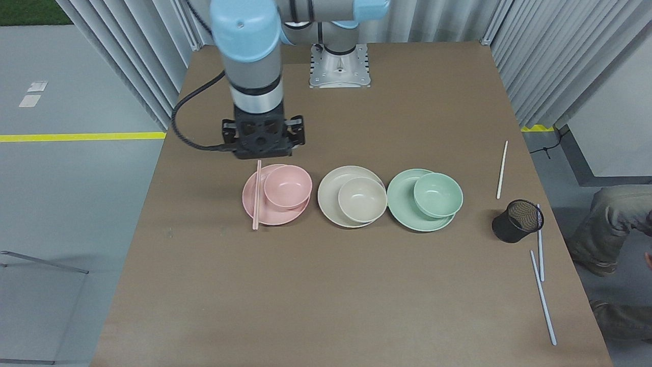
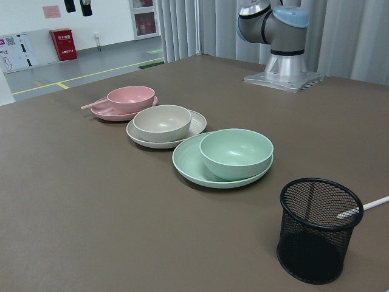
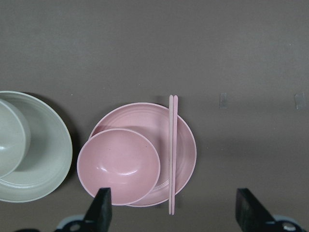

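My gripper is above and behind the pink plate (image 3: 140,116); in the wrist view its two fingers are spread wide, nothing between them. The pink bowl (image 3: 118,164) sits on that plate, and a pair of pink chopsticks (image 3: 173,145) lies across its outer side. Beside them are a cream plate (image 1: 331,195) with cream bowl (image 1: 361,199), then a mint plate (image 1: 403,202) with mint bowl (image 1: 438,194).
A black mesh cup (image 1: 512,223) stands near the table's right edge, among several loose pale sticks (image 1: 544,306). The front half of the table (image 1: 318,293) is clear except for the pale sticks near the right edge. A person's legs show beyond the right edge.
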